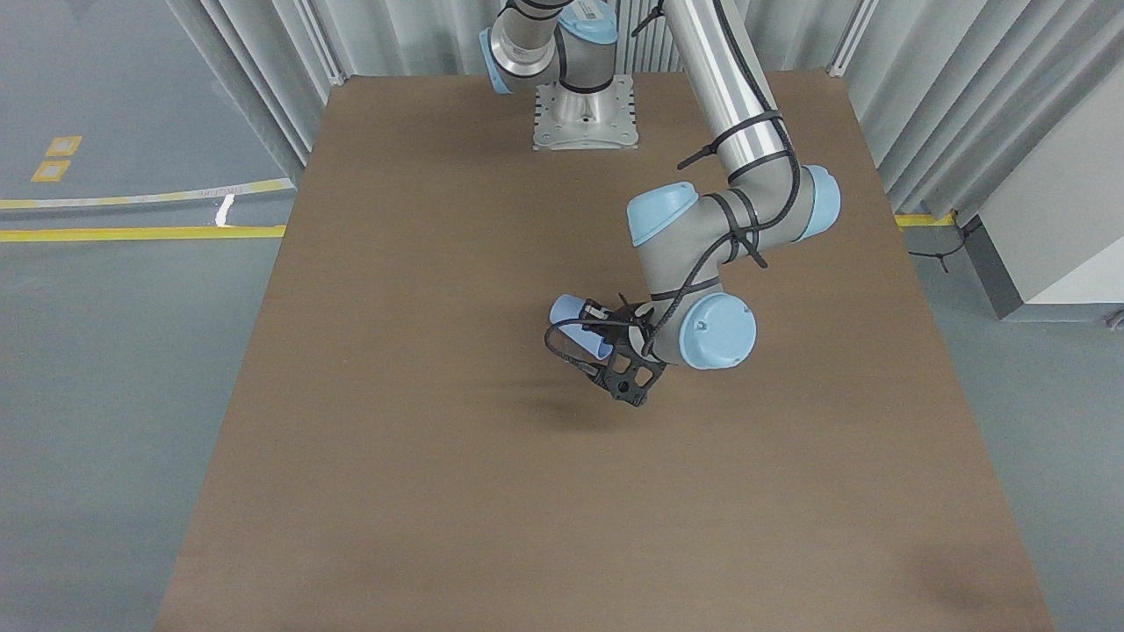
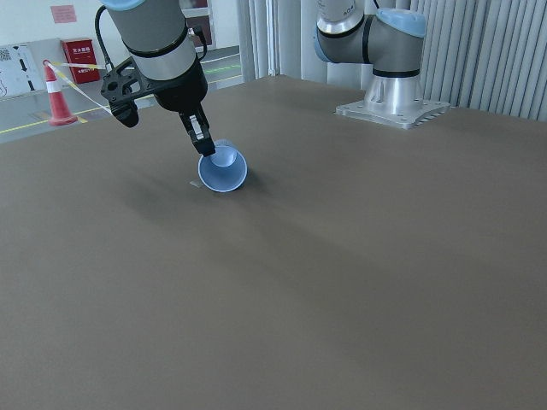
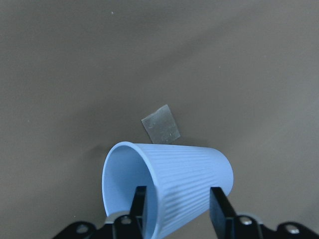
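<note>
A light blue ribbed cup (image 3: 184,174) lies on its side on the table, its mouth toward the left of the wrist view; in the front view the cup (image 1: 569,316) is partly hidden by the arm. My open gripper is just over it, one finger at the cup's mouth and the other on the far side of its ribbed wall. In the left view the gripper (image 2: 202,147) reaches down to the cup (image 2: 224,178). Beside the cup lies a small translucent square (image 3: 160,124).
My own arm (image 1: 585,116) stands on a base plate at the back of the brown table (image 1: 421,442). The rest of the tabletop is clear.
</note>
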